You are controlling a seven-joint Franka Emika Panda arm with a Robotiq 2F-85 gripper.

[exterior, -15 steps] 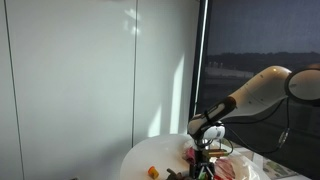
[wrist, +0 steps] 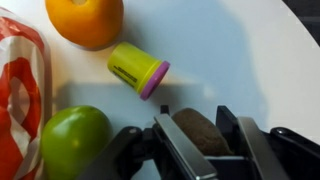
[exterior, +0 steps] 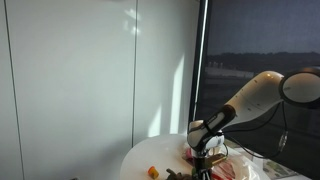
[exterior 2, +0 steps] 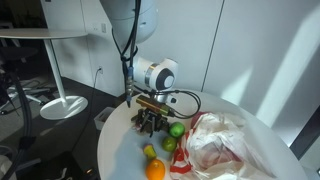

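Observation:
My gripper is low over the round white table, its fingers apart around a brown, rounded object [wrist: 200, 130]. Whether the fingers press on that object cannot be told, and its lower part is hidden by them. In the wrist view, a small yellow tub with a purple lid [wrist: 138, 68] lies on its side a short way off. An orange [wrist: 86, 18] sits beyond it, and a green apple-like fruit [wrist: 74, 140] is to the left of my fingers. In exterior view 2, the gripper [exterior 2: 150, 125] is at the back left of the group.
A crumpled white and red plastic bag [exterior 2: 215, 145] fills the table's right part, close to the fruit. Several green fruits, including one [exterior 2: 177, 130] by the bag, stand near the gripper. Bare white tabletop [exterior 2: 115, 150] shows at the left.
My arm has come down slightly and the gripper has shifted a little over the table. The orange and the bag look unmoved.

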